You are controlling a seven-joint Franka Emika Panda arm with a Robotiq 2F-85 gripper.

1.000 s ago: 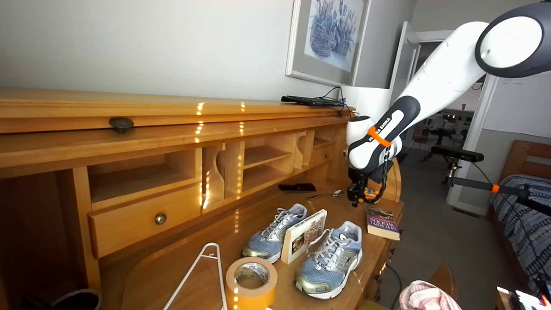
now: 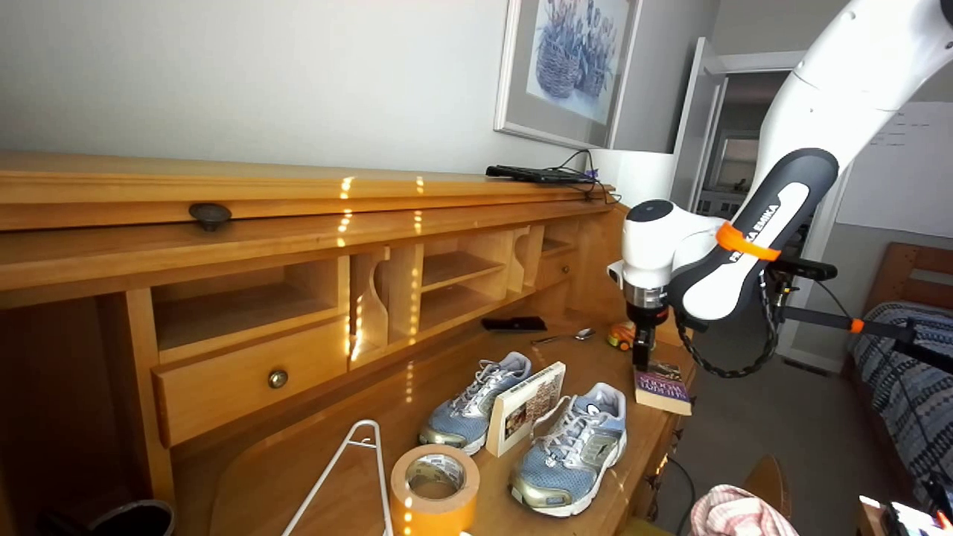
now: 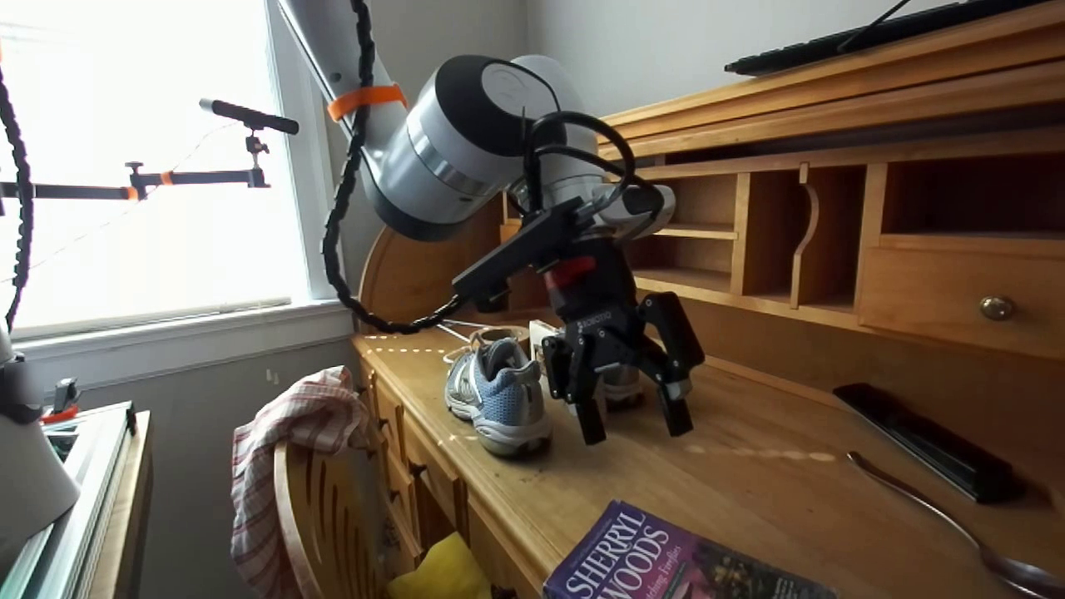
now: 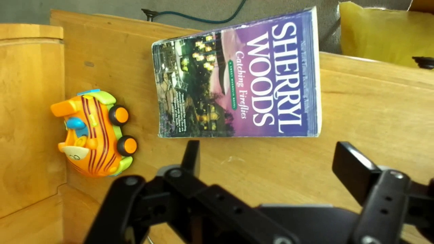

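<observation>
My gripper is open above the desk, with only bare wood showing below the gap between its fingers. In the wrist view a purple paperback book (image 4: 240, 77) lies flat just beyond the fingertips, its cover facing up. Left of the book stands an orange toy car (image 4: 97, 134) with green trim, near the desk's side wall. In exterior view 2 the gripper (image 3: 636, 424) hangs fingers down, and the book (image 3: 679, 564) lies nearer that camera. Exterior view 1 hides the fingertips' exact height over the desk.
Two grey-blue running shoes (image 2: 576, 447) flank an upright frame (image 2: 525, 406). A tape roll (image 2: 435, 487) and white hanger (image 2: 344, 464) are in front. A spoon (image 3: 948, 519) and black case (image 3: 928, 439) lie toward the back. The book lies at the desk's front edge.
The arm has swung a little to the right, and the gripper still appears by the book. The objects on the desk have stayed in place.
</observation>
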